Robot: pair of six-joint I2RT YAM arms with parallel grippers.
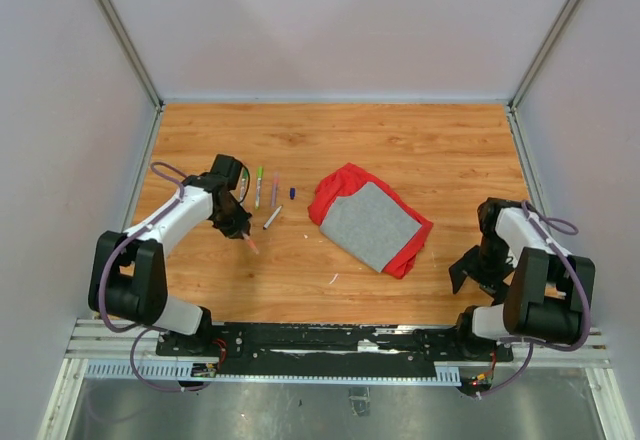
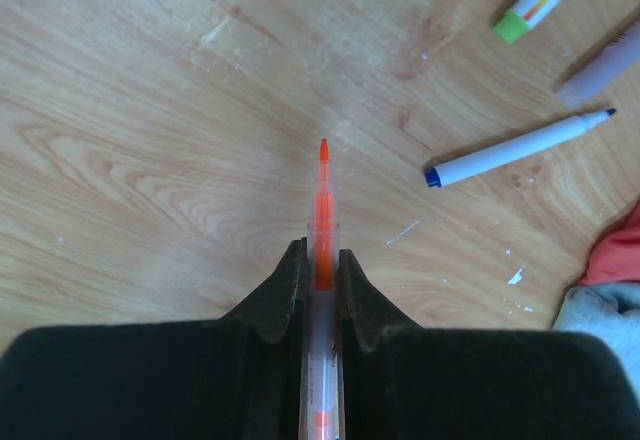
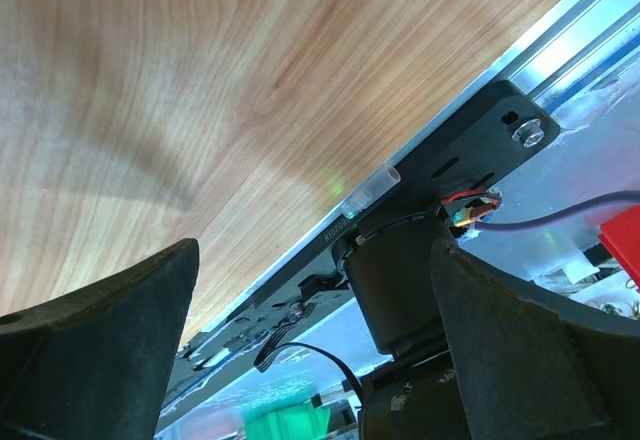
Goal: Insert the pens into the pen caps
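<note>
My left gripper is shut on an orange pen [image 2: 323,205], whose pointed orange end sticks out ahead of the fingers inside a clear sleeve. In the top view that gripper [image 1: 246,232] hangs over the left of the table. Apart from it, to its right, lies a white marker [image 2: 510,148] with a blue end and a bare dark tip. A small blue cap [image 1: 292,193] rests beyond the marker. Far to the right, near the front edge, my right gripper [image 1: 482,272] stands open and empty; its fingers [image 3: 500,350] show wide apart in the right wrist view.
A green-ended pen [image 1: 259,187] and a purplish one [image 1: 275,189] lie behind the marker. A red and grey cloth [image 1: 372,222] covers mid-table. A small white scrap [image 1: 334,278] lies left of it. Bare wood is free at front left.
</note>
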